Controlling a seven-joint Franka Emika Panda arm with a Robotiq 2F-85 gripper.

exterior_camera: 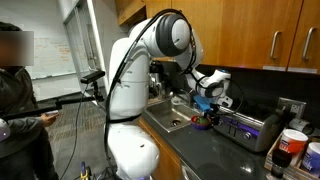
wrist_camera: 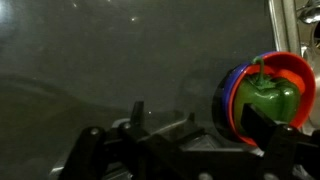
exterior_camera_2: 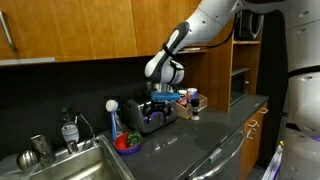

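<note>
A green bell pepper (wrist_camera: 268, 100) sits in a red bowl (wrist_camera: 295, 71), which is nested in or set against a blue one (wrist_camera: 226, 84), at the right of the wrist view. In exterior view 2 the red bowl (exterior_camera_2: 122, 144) is on the dark counter, close to the sink. My gripper is open, and counter and the end of the toaster show between its fingers. The bowls lie to the right of the gap, partly behind the right finger (wrist_camera: 256, 122). From exterior view 2, my gripper (exterior_camera_2: 156, 107) hangs above the counter, to the right of the bowl.
A sink (exterior_camera_2: 75, 164) with a faucet adjoins the bowls. A dark toaster (exterior_camera: 238, 130) stands along the back wall. White and red containers (exterior_camera: 291, 141) and a dark cup (exterior_camera: 281, 160) occupy the right side. The counter's front middle (exterior_camera: 215, 158) is clear.
</note>
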